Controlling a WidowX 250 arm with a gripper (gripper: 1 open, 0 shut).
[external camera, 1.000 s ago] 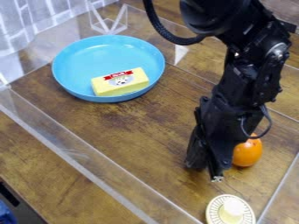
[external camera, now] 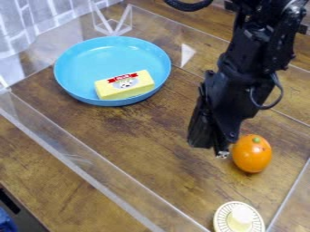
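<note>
The black gripper (external camera: 216,138) hangs over the wooden surface at the centre right, just left of and slightly above an orange fruit (external camera: 252,155). Whether its fingers are open or shut is hard to tell. A yellow block with a red and white label (external camera: 130,85) lies in a blue bowl (external camera: 87,54) at the upper left.
A white round lid-like object (external camera: 237,217) lies at the bottom right. A partly visible blue and white item sits at the bottom left corner. Clear walls edge the wooden surface. Its middle and lower left are otherwise bare.
The gripper has moved upward in the view, away from the lower part of the surface, uncovering more of the orange fruit. The bowl and block are unmoved.
</note>
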